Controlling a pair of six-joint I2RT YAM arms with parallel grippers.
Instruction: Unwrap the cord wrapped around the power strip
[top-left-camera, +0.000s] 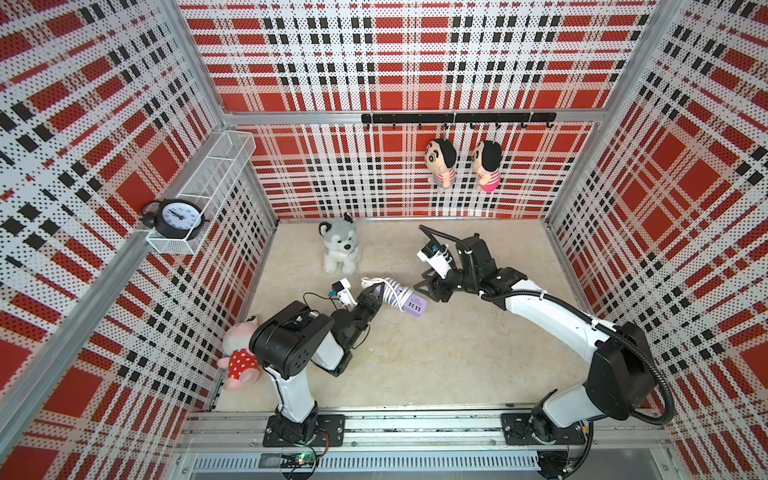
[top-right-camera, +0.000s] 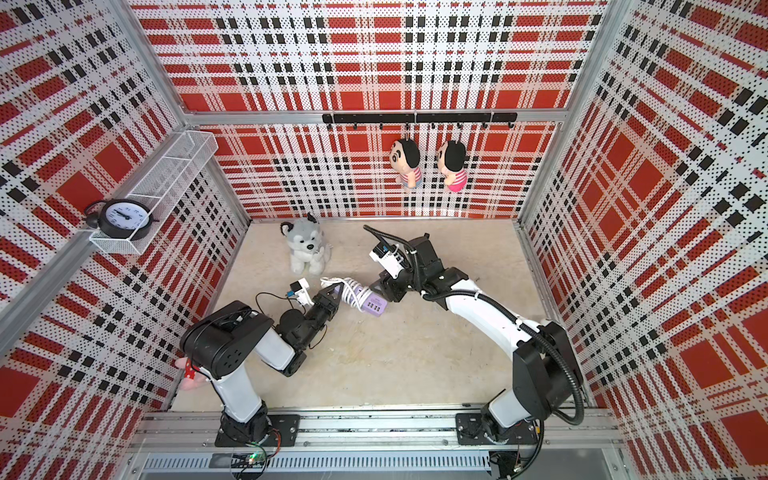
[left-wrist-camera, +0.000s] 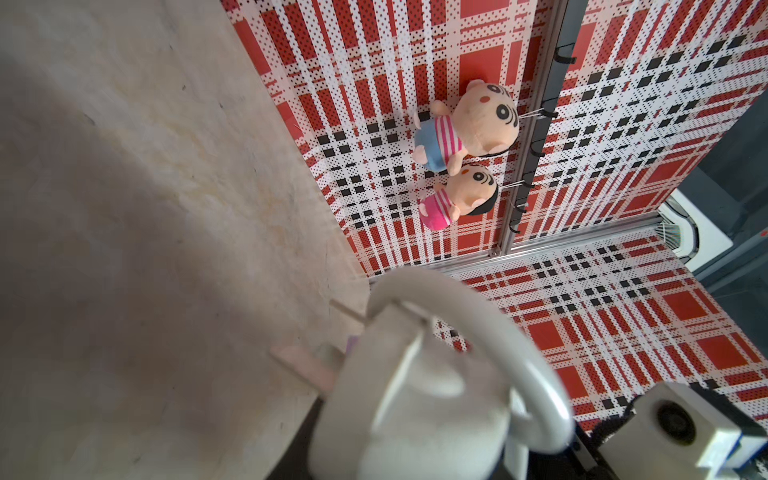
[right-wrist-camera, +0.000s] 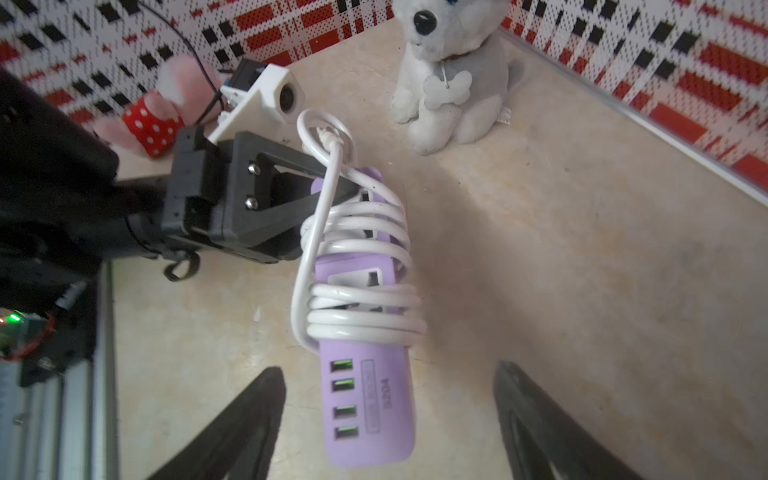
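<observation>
The lavender power strip (right-wrist-camera: 366, 408) is held off to the left of centre, its row of ports facing my right wrist camera. White cord (right-wrist-camera: 364, 316) is wound round it in several coils, and a loop (right-wrist-camera: 318, 132) sticks up at the far end. My left gripper is shut on the strip's far end, its fingertips partly hidden by the cord. In the left wrist view the white cord (left-wrist-camera: 480, 344) fills the near foreground, blurred. My right gripper is open, its two fingers apart on either side of the strip's near end, not touching it.
A grey husky toy (top-left-camera: 340, 245) sits behind the strip. A pink toy (top-left-camera: 241, 354) lies by the left wall. Two dolls (top-left-camera: 441, 164) hang on the back wall. The table (top-left-camera: 448, 360) is clear in front and to the right.
</observation>
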